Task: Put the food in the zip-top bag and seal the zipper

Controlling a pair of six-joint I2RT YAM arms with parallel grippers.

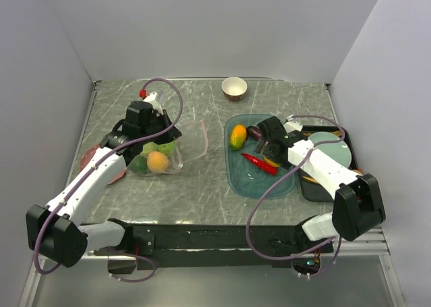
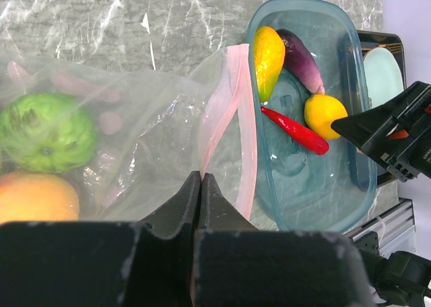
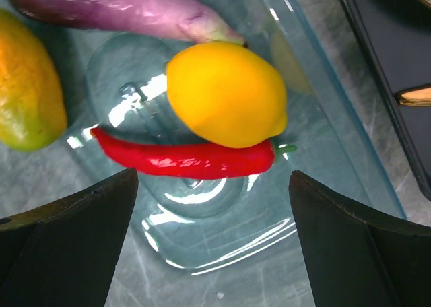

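The clear zip top bag (image 2: 158, 139) lies on the left half of the table, its pink-edged mouth facing right. Inside it are a green item (image 2: 48, 132) and an orange one (image 2: 37, 198). My left gripper is shut on the bag's rim, the film pinched between its fingertips. In the blue bin (image 1: 259, 186) lie a yellow lemon (image 3: 225, 95), a red chili (image 3: 192, 160), a purple eggplant (image 3: 124, 9) and a yellow-green mango (image 3: 27, 85). Above the lemon and chili, my right gripper hangs open, with nothing held.
A black tray (image 1: 316, 191) with a pale green plate (image 1: 333, 149) stands right of the bin. A white bowl (image 1: 234, 87) sits at the back, and a pink plate (image 1: 87, 157) lies partly behind the left arm. Bare table shows between bag and bin.
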